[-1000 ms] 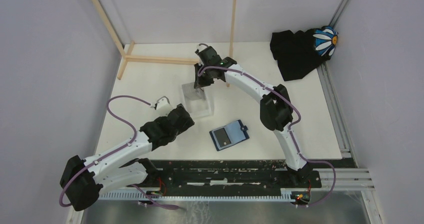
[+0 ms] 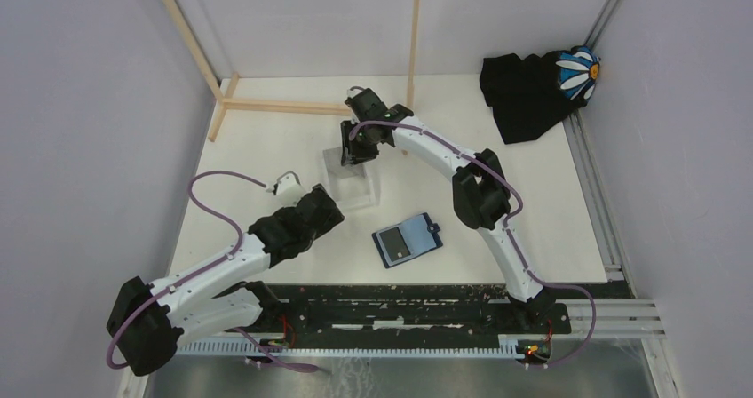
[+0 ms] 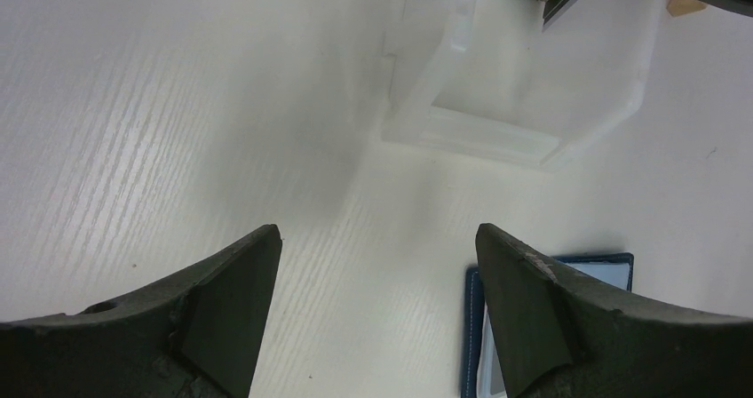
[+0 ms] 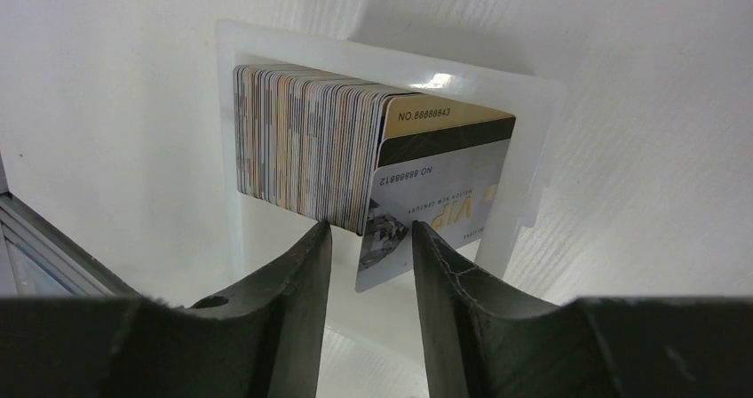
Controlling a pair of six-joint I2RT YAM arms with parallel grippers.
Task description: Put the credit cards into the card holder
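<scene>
A row of upright credit cards [image 4: 302, 140] stands in a white translucent box [image 4: 355, 51] in the right wrist view. At the row's near end a silver VIP card [image 4: 444, 185] sits lower than the gold card [image 4: 444, 115] behind it. My right gripper is part open, with one fingertip by the stack and the other in front of the silver card; whether they touch is unclear. The blue card holder [image 2: 407, 240] lies flat on the table, right of my left gripper, which is open and empty.
Wooden bars [image 2: 284, 106] run behind the box. A black cloth [image 2: 524, 100] with a flower patch lies at the back right. Clear table surrounds the card holder.
My right gripper has opened wider at the cards, and its arm has shifted slightly left. The left arm, box and card holder look unmoved.
</scene>
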